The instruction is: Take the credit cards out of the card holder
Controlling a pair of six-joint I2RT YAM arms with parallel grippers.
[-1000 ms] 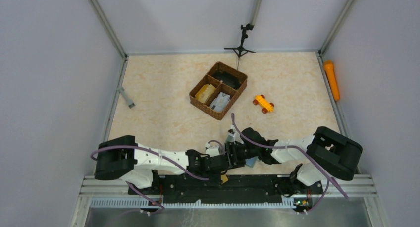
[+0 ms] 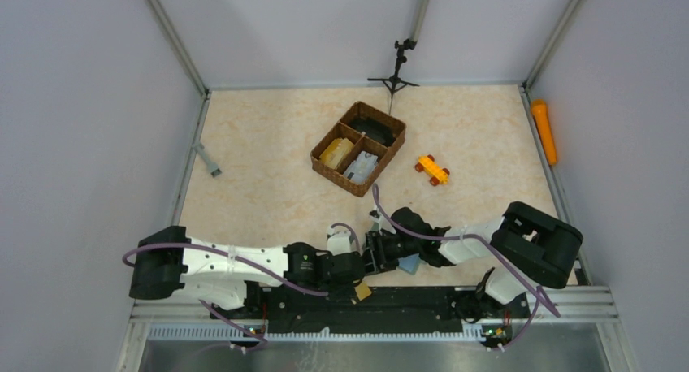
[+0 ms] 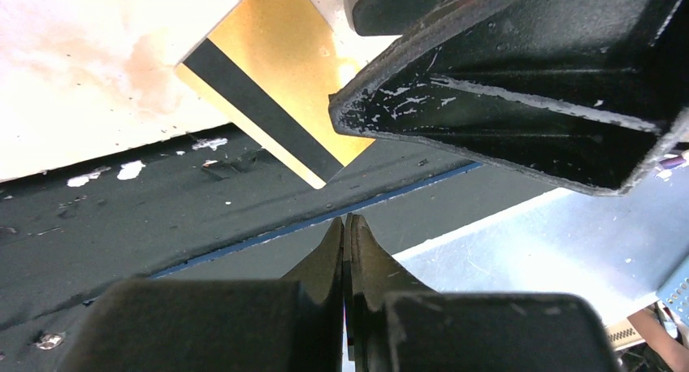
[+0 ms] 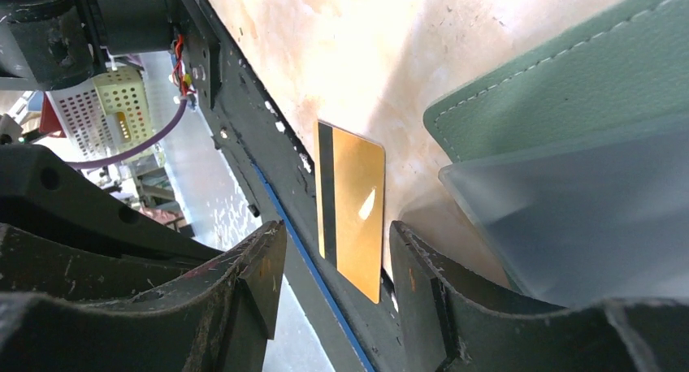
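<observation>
A gold card [image 4: 357, 201] with a black stripe lies at the table's front edge, jutting over the dark strip, and is out of the card holder. The green stitched card holder [image 4: 569, 96] lies open beside it, its bluish flap [image 4: 585, 214] at the right of the right wrist view. My right gripper is open over the card, which shows through the gap; whether the fingers touch it cannot be told. In the left wrist view my left gripper is shut with nothing visible between its tips.
Farther back stands a wicker basket [image 2: 335, 176] with several items in its compartments. An orange toy car [image 2: 432, 170] sits to its right. Both arms crowd together at the front edge; the table's left and right sides are largely clear.
My left arm has drawn back to the left, so more of the gold card shows. The right arm shifted a little left.
</observation>
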